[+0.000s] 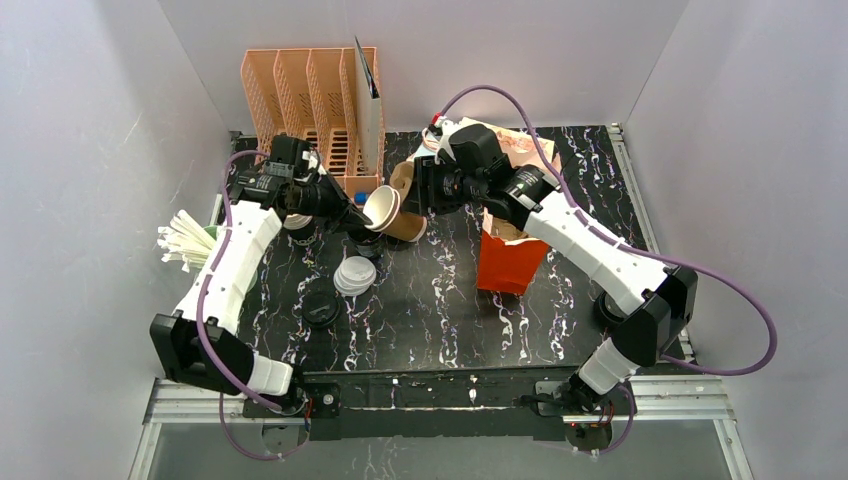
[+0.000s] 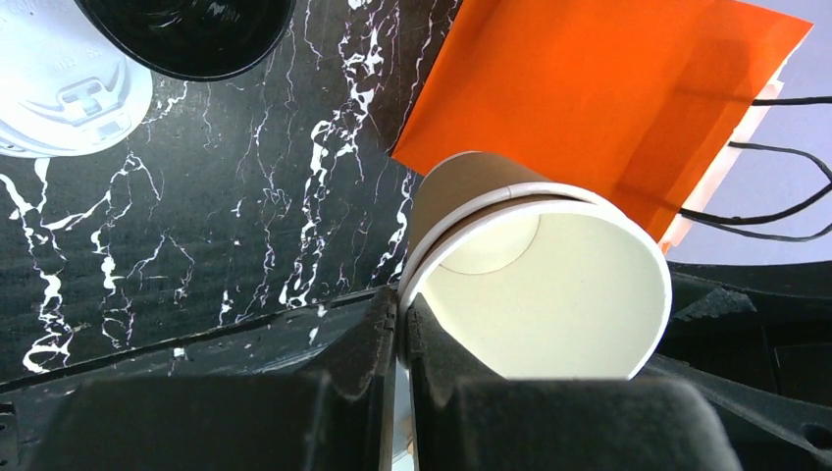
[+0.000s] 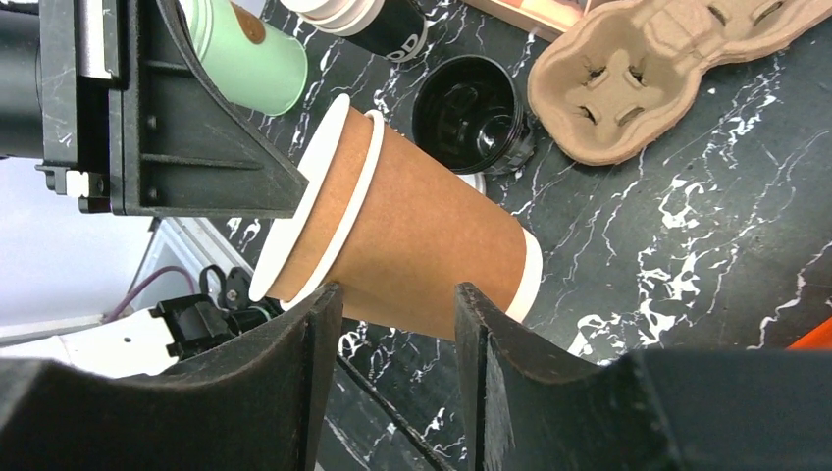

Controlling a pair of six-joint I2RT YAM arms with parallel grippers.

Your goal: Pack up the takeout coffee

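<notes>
Two nested kraft paper cups (image 1: 405, 220) are tipped sideways above the counter, their white rims and cream inside facing the left wrist camera (image 2: 540, 294). My left gripper is shut on the cups' rim at its fingertips. My right gripper is part open at the cups' side, fingertips over the brown wall; whether they touch it cannot be told. A cardboard cup carrier (image 3: 618, 88) lies behind, near a black cup (image 3: 466, 108). White lids (image 1: 355, 275) and black lids (image 1: 320, 308) lie on the counter.
An orange bag (image 1: 510, 265) stands on the right. A peach divided rack (image 1: 300, 70) is at the back, white stirrers or straws (image 1: 183, 240) at the left. The front middle of the counter (image 1: 430, 320) is clear.
</notes>
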